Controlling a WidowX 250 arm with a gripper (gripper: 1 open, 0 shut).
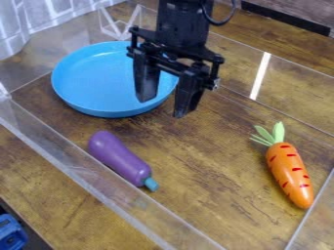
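Note:
My black gripper [166,88] hangs in the upper middle, over the right part of a blue plate [89,78], with its two fingers spread apart and nothing visible between them. A purple toy eggplant [121,159] lies on the wooden surface below and left of the gripper. An orange toy carrot [290,175] with green leaves lies at the right.
Transparent walls [53,166] run along the left and lower left edges of the wooden area. A bit of a blue object [11,234] shows at the bottom left corner. The middle and lower middle of the wood is free.

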